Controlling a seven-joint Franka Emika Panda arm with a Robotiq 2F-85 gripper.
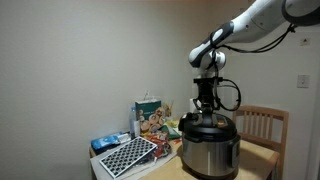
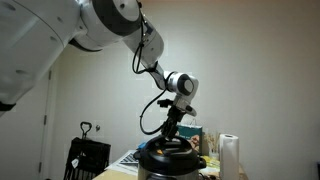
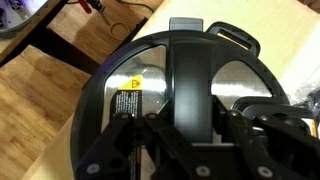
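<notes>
A large steel pot cooker with a black lid stands near the table's front. Above the lid's middle, my gripper points down and is shut on the lid's handle. Seen from the wrist, that long black handle runs across the lid, and the gripper body hides its near end. The lid's shiny metal top carries a yellow warning label. In exterior view 2 the lid sits at the pot's top; whether any gap lies between them I cannot tell.
Behind the pot are a black folding cart, a green gift bag and assorted bottles and packets. A paper towel roll stands close by. A wooden chair is beyond the table's right side.
</notes>
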